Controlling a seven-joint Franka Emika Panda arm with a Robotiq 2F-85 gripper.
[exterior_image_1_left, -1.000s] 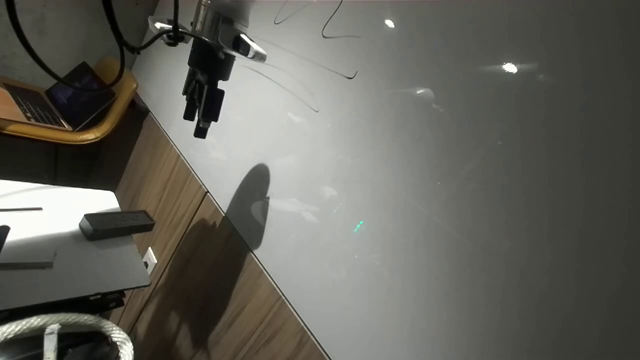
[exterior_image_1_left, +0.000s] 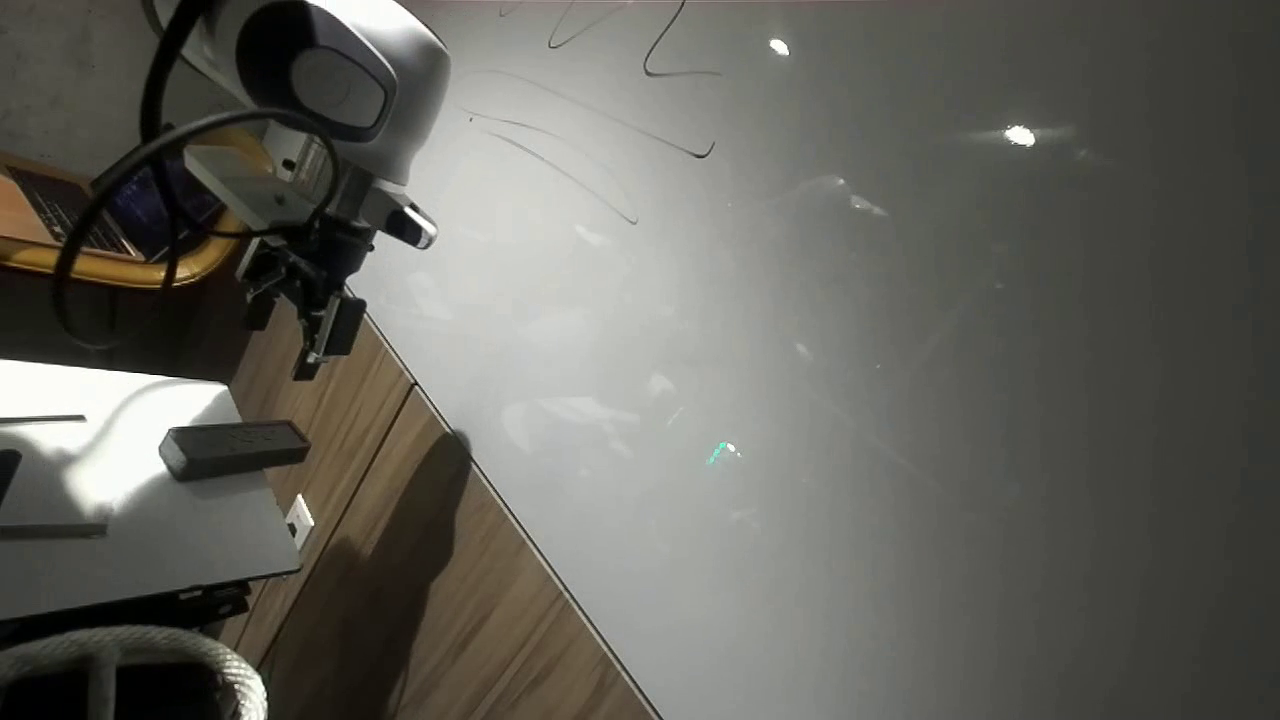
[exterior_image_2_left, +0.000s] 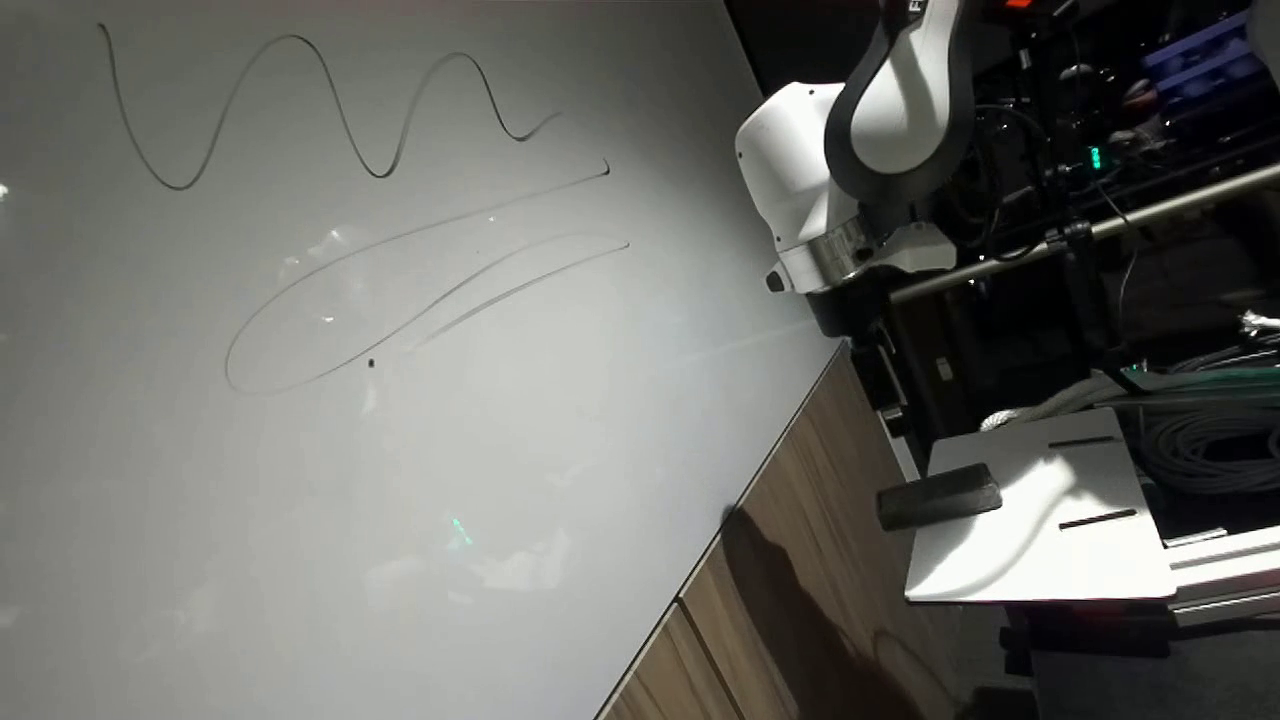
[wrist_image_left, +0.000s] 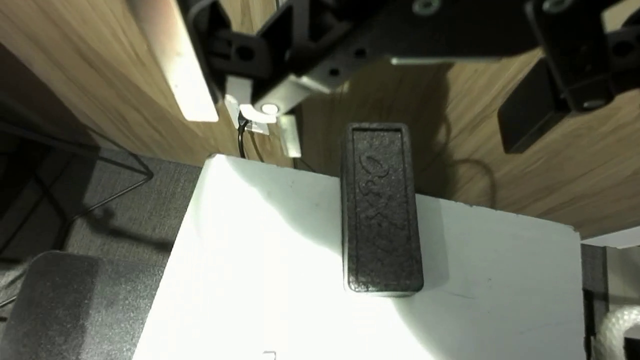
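Observation:
A black whiteboard eraser (wrist_image_left: 384, 210) lies on the white platform (wrist_image_left: 510, 258), its far end sticking out past the platform's edge. Both exterior views show the eraser (exterior_image_1_left: 234, 449) (exterior_image_2_left: 939, 497) too. My gripper (exterior_image_1_left: 298, 342) is open and hangs apart from the eraser, higher up in exterior view 1. Its fingers are spread at the top of the wrist view, with one dark finger pad (wrist_image_left: 531, 111) at the right; nothing is held between them. The whiteboard (exterior_image_2_left: 360, 480) carries thin dark pen marks, a wavy line (exterior_image_2_left: 216, 126) and long looping strokes (exterior_image_2_left: 396, 240).
Wooden panelling (exterior_image_1_left: 396, 528) runs below the whiteboard, with a wall socket (exterior_image_1_left: 300, 522) close to the platform. A laptop (exterior_image_1_left: 72, 216) rests on a yellow chair (exterior_image_1_left: 120, 266) behind the arm. Coiled cables (exterior_image_2_left: 1212, 450) lie beyond the platform.
My gripper has moved left and down in exterior view 1, away from the whiteboard and closer to the platform, and its fingers now look spread wider. The eraser has stayed put.

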